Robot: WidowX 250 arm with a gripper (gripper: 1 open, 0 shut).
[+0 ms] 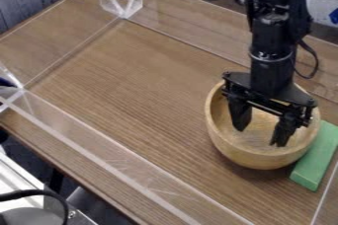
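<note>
My black gripper (262, 116) hangs from the top right, open, its two fingers reaching down into the mouth of a tan wooden bowl (239, 148). Inside, the part of the bowl's floor between the fingers looks bare. A green block (311, 168) lies on the wooden table just to the right of the bowl, partly behind it.
The table (119, 81) is clear left of the bowl. Clear plastic pieces stand at its back and left edges. A white object with a black cable (27, 195) is at the lower left, off the table's edge.
</note>
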